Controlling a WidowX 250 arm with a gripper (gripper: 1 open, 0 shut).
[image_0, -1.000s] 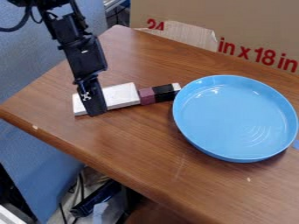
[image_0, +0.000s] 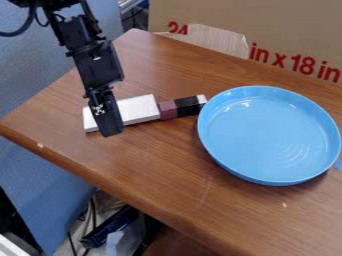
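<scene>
The black gripper (image_0: 104, 118) reaches down from the top left over a long white block (image_0: 136, 109), its tip in front of the block's left part. Whether its fingers are open or shut, or hold the block, I cannot tell. The block continues rightward into a dark red and black section (image_0: 179, 107) with a pale far end. A light blue plate (image_0: 267, 135) lies just right of it on the wooden table (image_0: 160, 190).
A cardboard box (image_0: 254, 20) with red printing stands behind the table. The table's left edge is close to the gripper, with blue fabric and clutter below it. Bare wood lies behind and in front of the block.
</scene>
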